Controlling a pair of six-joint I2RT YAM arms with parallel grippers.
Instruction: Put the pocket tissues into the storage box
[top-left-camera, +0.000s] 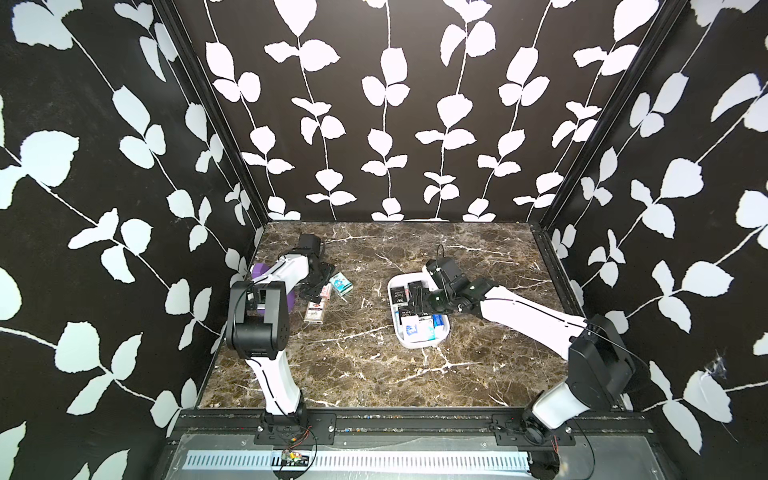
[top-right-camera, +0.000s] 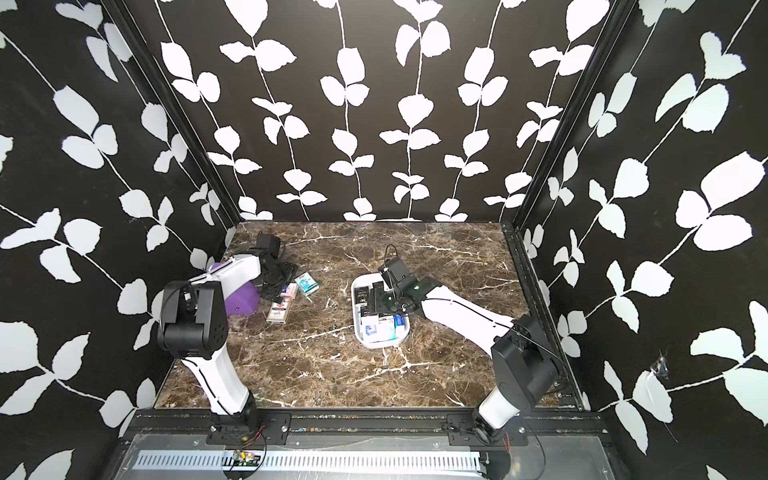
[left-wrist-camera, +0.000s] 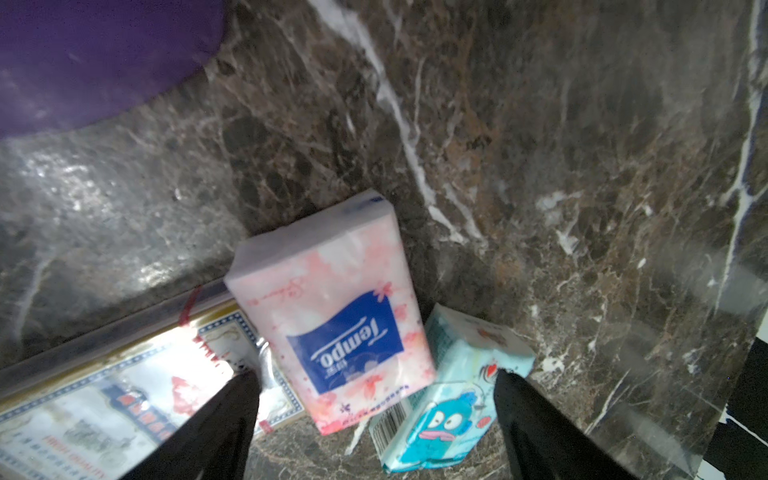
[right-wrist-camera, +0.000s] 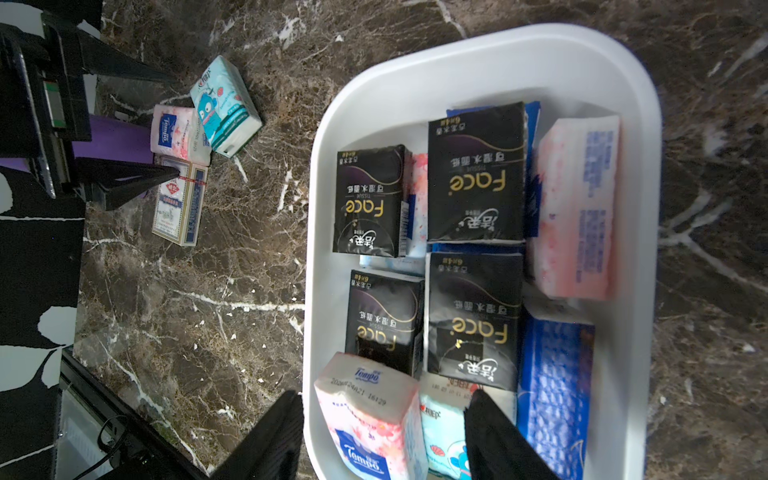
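Note:
A pink Tempo tissue pack (left-wrist-camera: 336, 312) lies beside a turquoise pack (left-wrist-camera: 448, 408), partly on a gold-bordered flat pack (left-wrist-camera: 144, 408) on the marble. My left gripper is open just above them, its fingers either side of the pink and turquoise packs. The white storage box (right-wrist-camera: 644, 320) holds several tissue packs: black Face packs (right-wrist-camera: 476, 172), pink ones (right-wrist-camera: 576, 208), blue and turquoise ones. My right gripper hangs open over the box, beside an upper pink Tempo pack (right-wrist-camera: 360, 384), nothing clearly held.
A purple object (left-wrist-camera: 88, 56) lies left of the loose packs. The marble table (top-left-camera: 368, 248) is clear behind the box and between it and the front edge.

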